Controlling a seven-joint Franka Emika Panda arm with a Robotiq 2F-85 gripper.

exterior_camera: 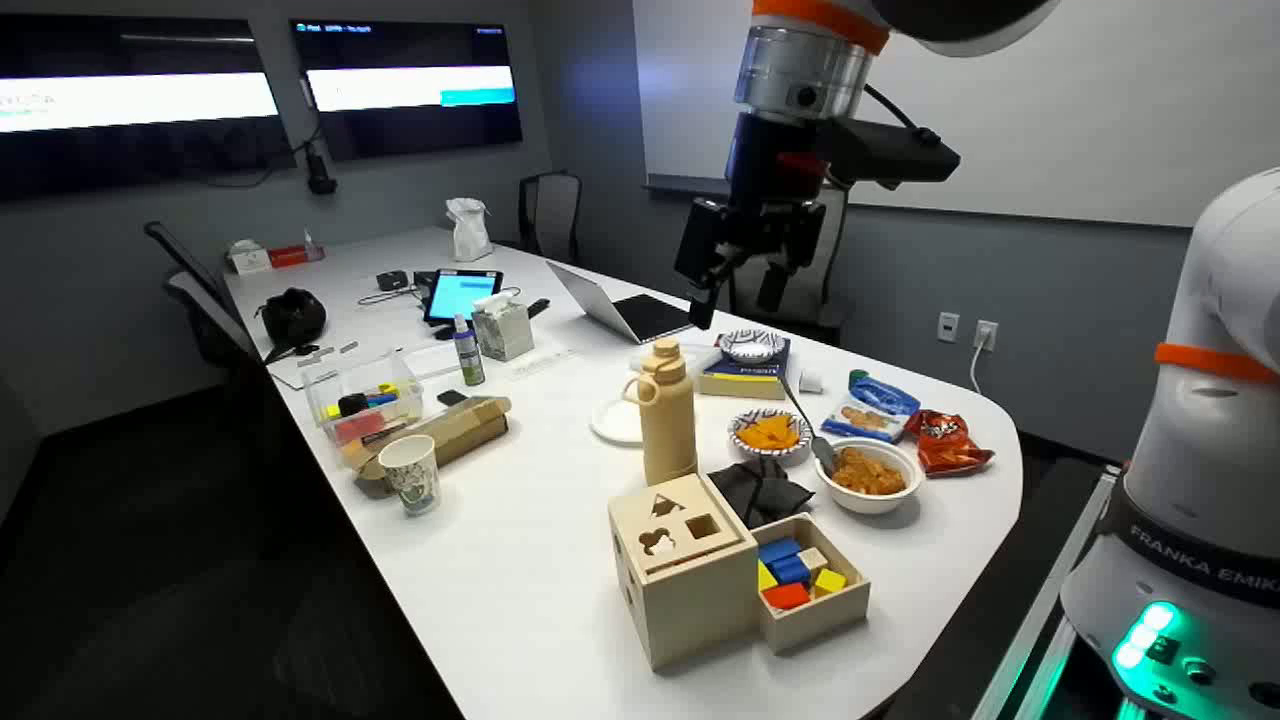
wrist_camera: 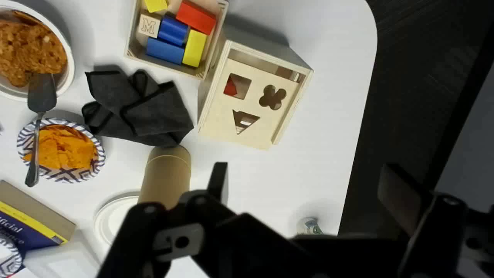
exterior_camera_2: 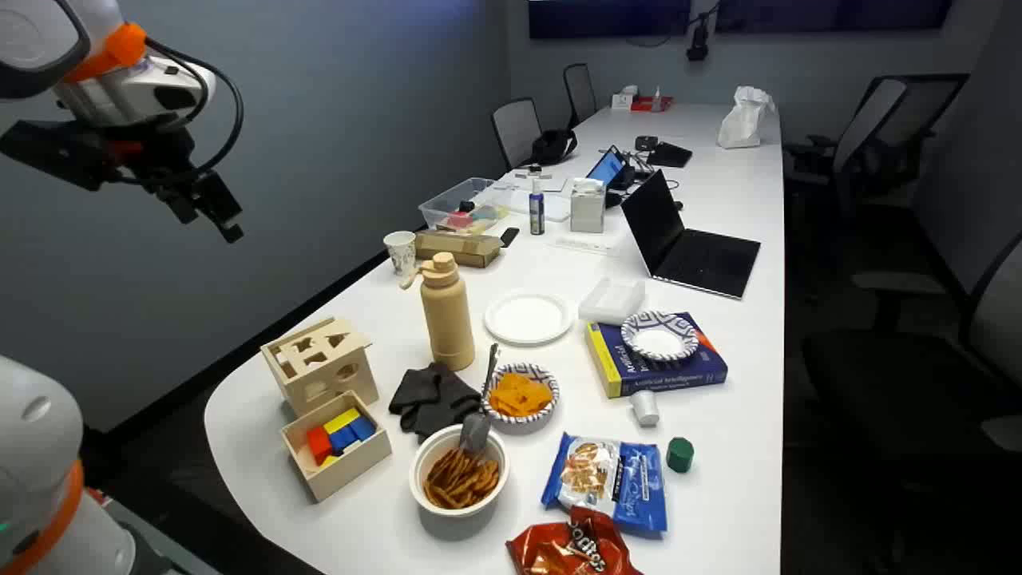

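My gripper hangs high above the table, its fingers spread wide and nothing between them; in exterior view 1 the gripper (exterior_camera: 741, 300) shows above the bottle. Below stands a wooden shape-sorter box (wrist_camera: 247, 104), its top cut with square, flower and triangle holes; something red shows through the square one. Against it sits a small open wooden tray (exterior_camera: 828, 619) of red, blue, yellow and plain blocks. A tan bottle (exterior_camera_2: 446, 316) stands upright near the box. Beside them lies a crumpled dark cloth (wrist_camera: 139, 109).
A white bowl of crackers (exterior_camera_2: 460, 469) with a spatula in it, a patterned bowl of orange chips (exterior_camera_2: 520, 394), snack bags (exterior_camera_2: 613, 479) and a book (exterior_camera_2: 661, 369) crowd one side. Clear table lies left of the sorter box in exterior view 1.
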